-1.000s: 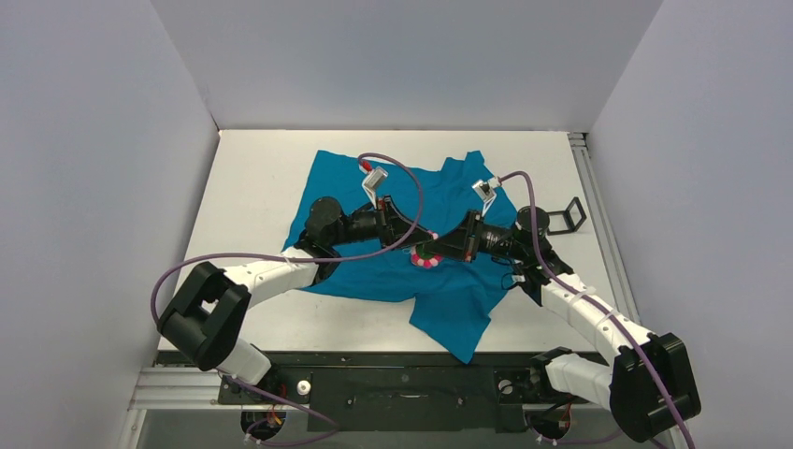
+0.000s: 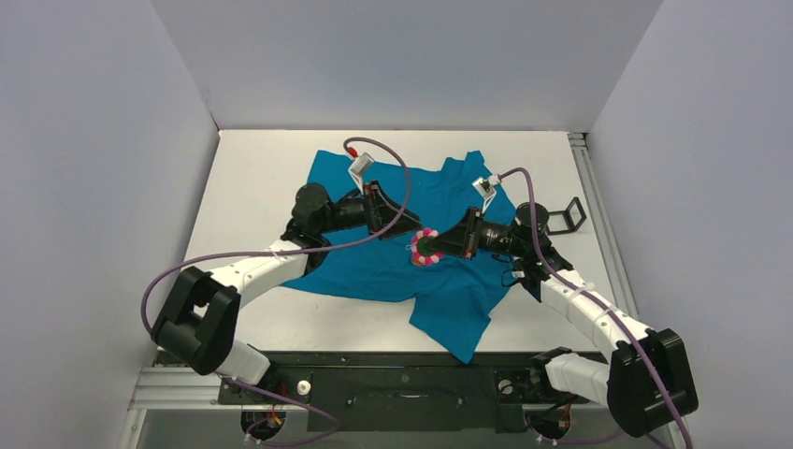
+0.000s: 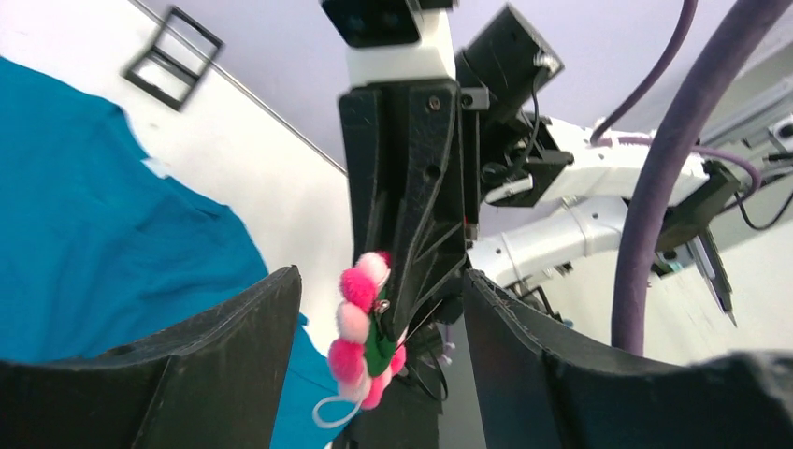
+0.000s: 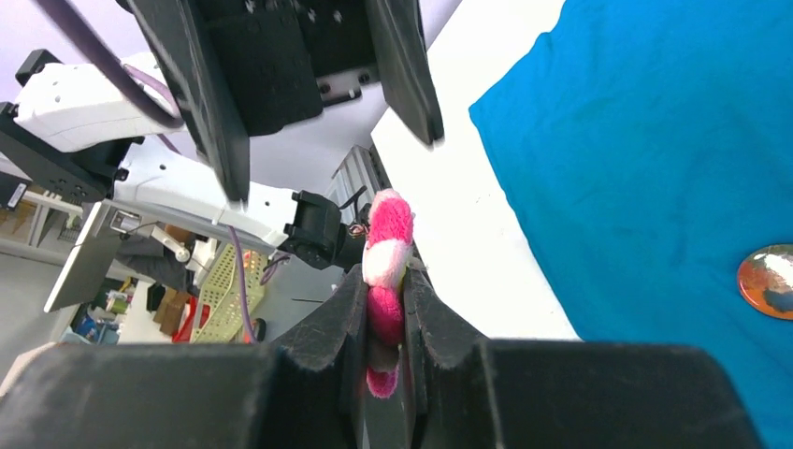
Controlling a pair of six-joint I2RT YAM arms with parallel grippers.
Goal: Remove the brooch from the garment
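A ring of pink and white pompoms with a green middle, seemingly the brooch (image 2: 426,259), is held by my right gripper, which is shut on it. In the left wrist view the brooch (image 3: 352,325) is edge-on, and a thin pale loop (image 3: 334,413) sticks out below it. The blue garment (image 2: 365,276) lies spread on the table; in the right wrist view the brooch is in the air, apart from the cloth. My left gripper (image 2: 418,223) stands open just to the left of the brooch, nothing between its fingers.
A round shiny disc (image 4: 771,281) rests on the garment. A black frame (image 2: 567,217) stands at the table's right side. The white tabletop (image 2: 252,187) is bare on the left. The two arms are close together over the middle.
My left gripper has drawn back to the left and away from the brooch. The right gripper keeps the brooch in nearly the same place, with the ring turned slightly.
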